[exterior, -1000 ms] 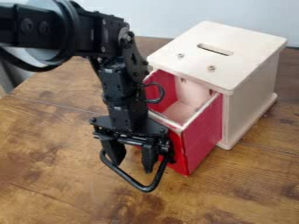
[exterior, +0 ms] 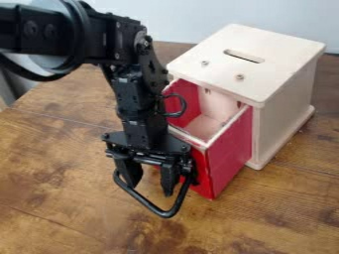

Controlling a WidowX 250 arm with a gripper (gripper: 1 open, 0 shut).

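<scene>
A pale wooden box point(exterior: 279, 99) with a slot and screws on its top stands at the right. Its red drawer point(exterior: 225, 154) is pulled out toward the front, with a pale interior that looks empty where visible. My black gripper point(exterior: 155, 174) hangs low in front of the drawer's front, partly hiding it, with a loop of black cable below. Whether the fingers are apart or closed on something is unclear.
The wooden table point(exterior: 79, 198) is clear at the front, left and right of the box. A white wall stands behind it at the top.
</scene>
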